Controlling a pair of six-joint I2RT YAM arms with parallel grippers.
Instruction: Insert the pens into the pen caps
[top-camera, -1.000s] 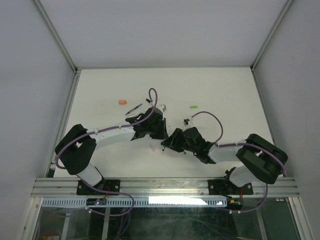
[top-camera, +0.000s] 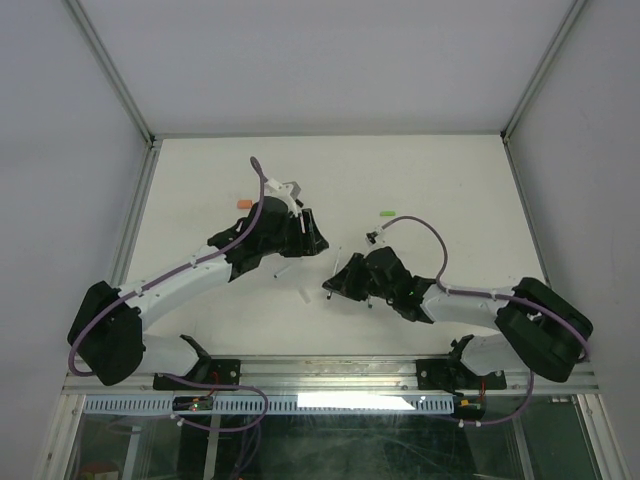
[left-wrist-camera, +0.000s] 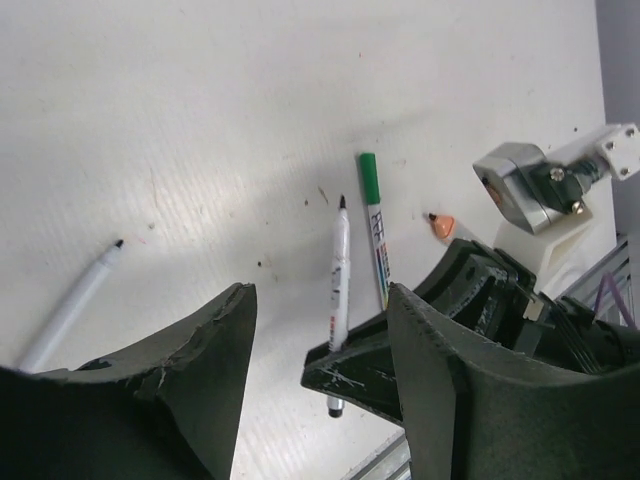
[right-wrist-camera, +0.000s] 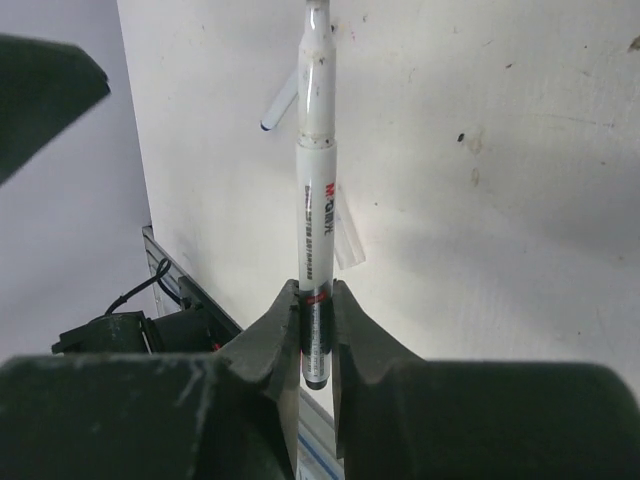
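My right gripper (top-camera: 337, 287) is shut on a white pen (right-wrist-camera: 316, 200) near its lower end. In the left wrist view, the held pen (left-wrist-camera: 340, 270) shows a bare black tip pointing away from the fingers. My left gripper (top-camera: 318, 240) stands open, its fingers apart and nothing gripped between them. A second white pen (left-wrist-camera: 70, 305) with a bare dark tip lies on the table. Farther right lies a marker wearing a green cap (left-wrist-camera: 370, 178). One dark left finger (right-wrist-camera: 40, 100) enters the right wrist view at upper left.
On the table lie an orange piece (top-camera: 245, 204), a green piece (top-camera: 387, 213) and a pale, see-through strip (top-camera: 306, 296). Bare table (top-camera: 430, 165) spreads across the back. Both arms reach close together at the centre.
My left gripper has moved away from the held pen, toward the back of the table, and its fingers now show apart. The right gripper has barely moved and keeps the pen.
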